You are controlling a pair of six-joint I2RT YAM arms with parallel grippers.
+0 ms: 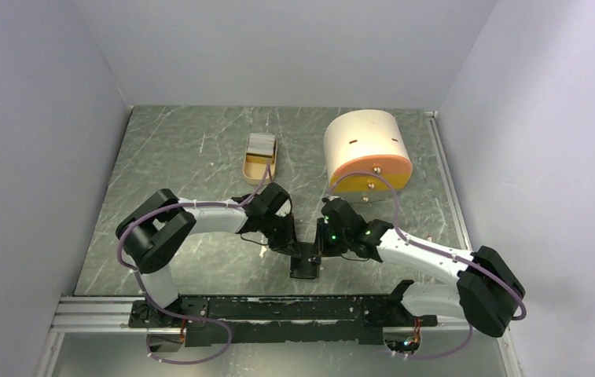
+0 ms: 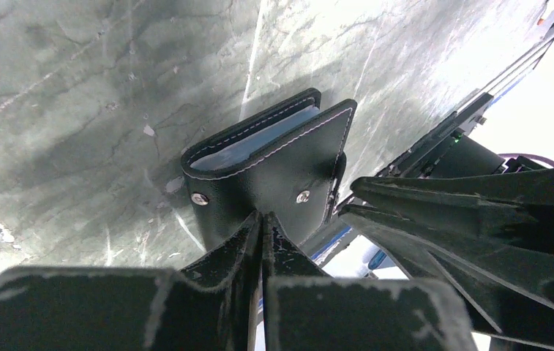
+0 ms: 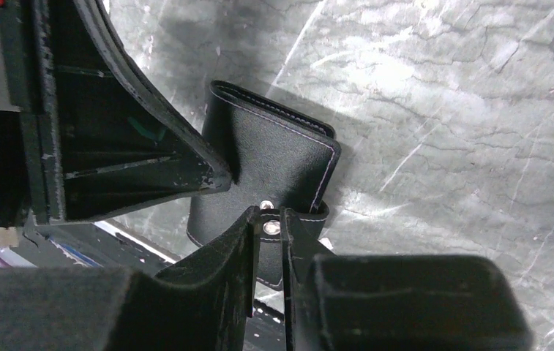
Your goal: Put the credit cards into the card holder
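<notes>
A black leather card holder (image 1: 304,265) with snaps and white stitching lies on the marble table between my two grippers. My left gripper is shut at its side; the holder (image 2: 274,168) shows a clear sleeve inside, and whether leather is caught between the fingertips is hard to tell. My right gripper has its fingertips close together over the snap strap of the holder (image 3: 274,146); whether anything is between them is unclear. The card stack (image 1: 261,144) stands in a tan container behind the left arm.
A cream box (image 1: 361,133) with orange and yellow front sits at the back right. The left part of the table (image 1: 152,149) is otherwise clear. Walls bound the sides and back.
</notes>
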